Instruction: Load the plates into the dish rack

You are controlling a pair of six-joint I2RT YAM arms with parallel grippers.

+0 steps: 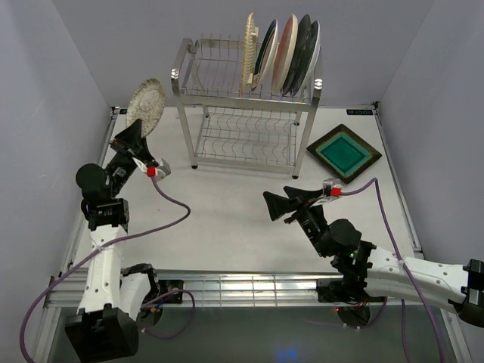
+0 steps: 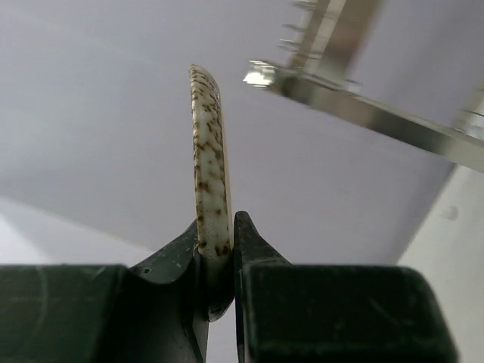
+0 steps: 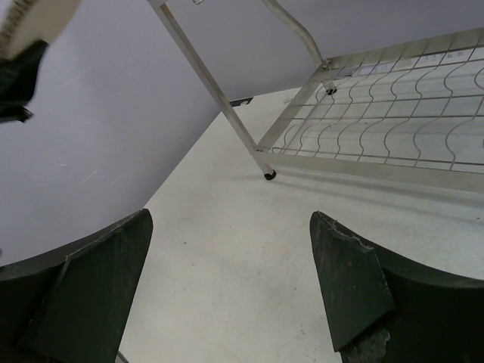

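Note:
A speckled cream plate (image 1: 145,104) (image 2: 212,174) is held upright by my left gripper (image 1: 134,132), which is shut on its rim at the left of the dish rack (image 1: 197,100). In the left wrist view the rack's metal frame (image 2: 363,113) is at upper right, beside the plate. Several plates (image 1: 286,53) stand upright in the right part of the upper tier; the left part is empty. The lower tier (image 3: 401,113) is empty. My right gripper (image 1: 280,204) is open with nothing between its fingers, over the table in front of the rack.
A green square dish (image 1: 344,153) with a dark rim lies on the table right of the rack. The table (image 1: 219,219) is clear in front of the rack. Grey walls enclose both sides.

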